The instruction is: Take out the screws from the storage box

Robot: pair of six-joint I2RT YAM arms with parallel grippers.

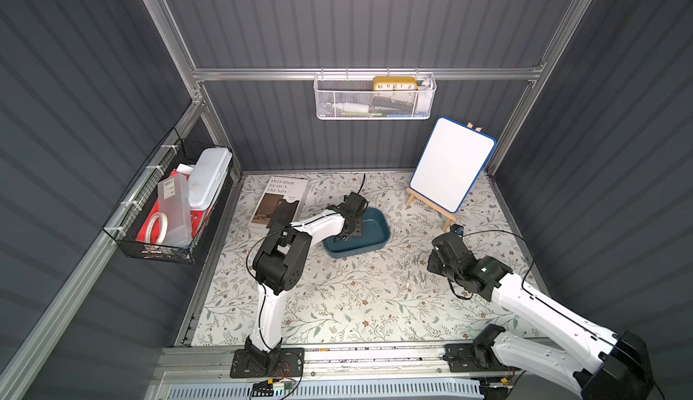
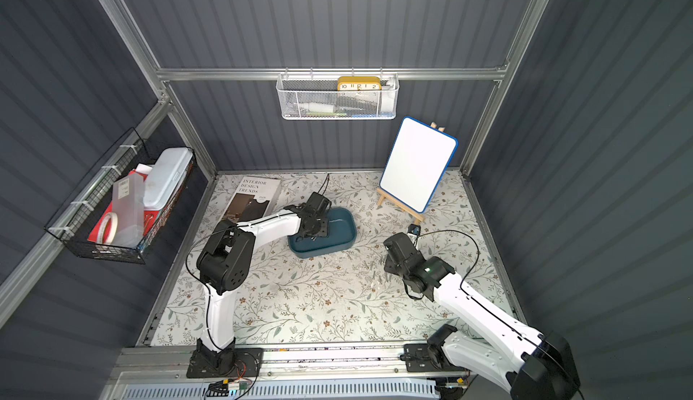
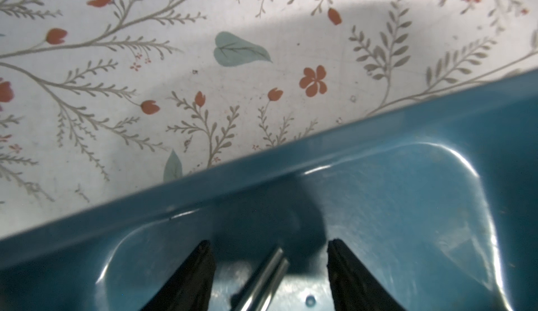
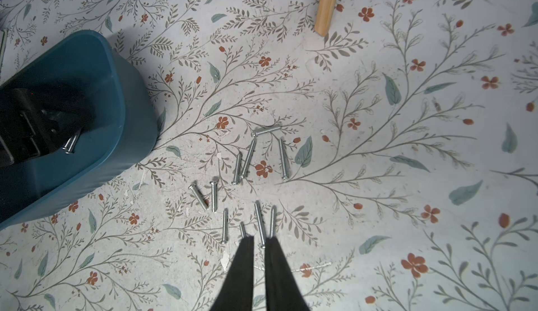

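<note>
Inside the teal storage box (image 1: 371, 234), my left gripper is low, its fingers apart around two silver screws (image 3: 260, 283), with no clear grip on them. In the right wrist view the screws (image 4: 71, 142) show beside that gripper in the box (image 4: 134, 114). Several more loose screws (image 4: 283, 156) lie on the floral table right of the box. My right gripper hovers over the table at the right, its fingertips close together; whether anything is between them is unclear.
A book (image 1: 278, 187) lies behind the left arm. A whiteboard on a wooden easel (image 1: 451, 162) stands at the back right. Wire baskets hang on the back and left walls. The front of the table is clear.
</note>
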